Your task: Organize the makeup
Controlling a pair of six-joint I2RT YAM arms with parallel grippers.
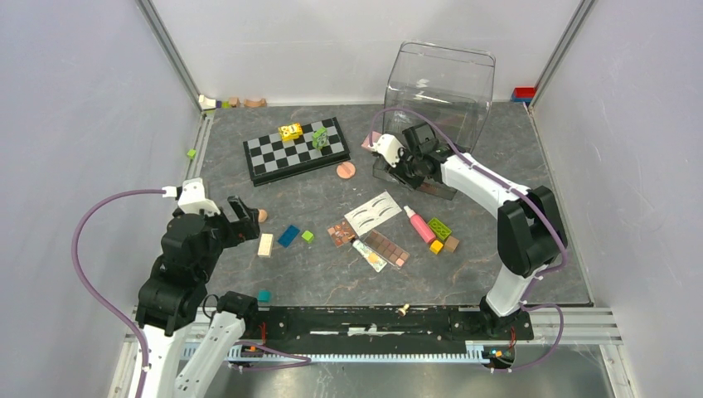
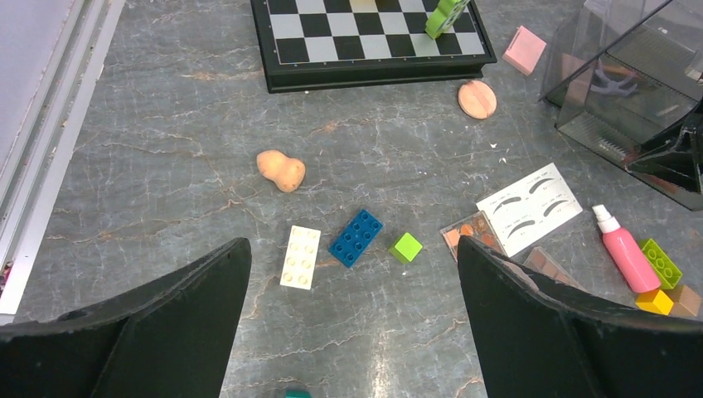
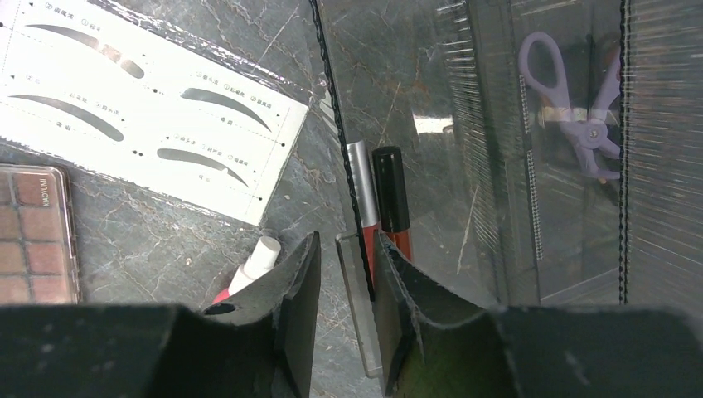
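Observation:
A clear organizer stands at the back right, holding two lip tubes and purple scissors. My right gripper is over its front-left wall, fingers somewhat apart, one beside the tubes; whether anything is between them is unclear. A brow stencil sheet, shadow palettes, a cream tube, pink bottle and round compact lie on the table. My left gripper hangs open at the left, above the table.
A chessboard with yellow and green toys sits at the back. Loose blocks and a potato-like piece lie left and centre; more bricks lie beside the bottle. The left front table is mostly clear.

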